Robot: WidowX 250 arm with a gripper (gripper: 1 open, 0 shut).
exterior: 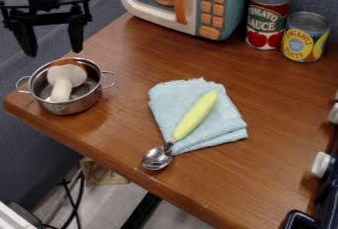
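Note:
My black gripper (pixel 51 45) hangs at the top left with its fingers apart and nothing between them, above and behind a small steel pot (pixel 82 97). The pot holds a white object with an orange-brown part (pixel 63 79). A light blue cloth (pixel 226 129) lies mid-table, and a spoon with a pale yellow handle (pixel 196 113) rests across it, its metal bowl toward the front.
A toy microwave (pixel 218 11) stands at the back, beside a tomato sauce can (pixel 267 21) and a yellow can (pixel 305 39). A black appliance with white knobs is at the right edge. The wooden table (pixel 158 55) is clear between.

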